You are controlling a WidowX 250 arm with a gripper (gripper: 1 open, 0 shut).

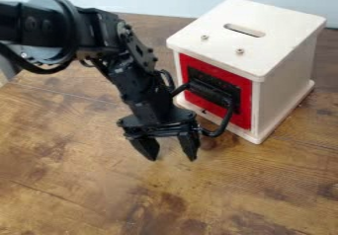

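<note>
My black gripper (169, 151) hangs over the wooden table at the centre of the view, fingers pointing down and apart, with nothing visible between them. Behind it to the right stands a pale wooden box (278, 101) with a slot and two small bolts on its top. Its front has a red panel (197, 108) with a black fitting, partly hidden behind my arm and its cable.
The table (251, 195) is bare in front and to the left of the gripper. A light wall or surface shows beyond the table's far edge at upper left.
</note>
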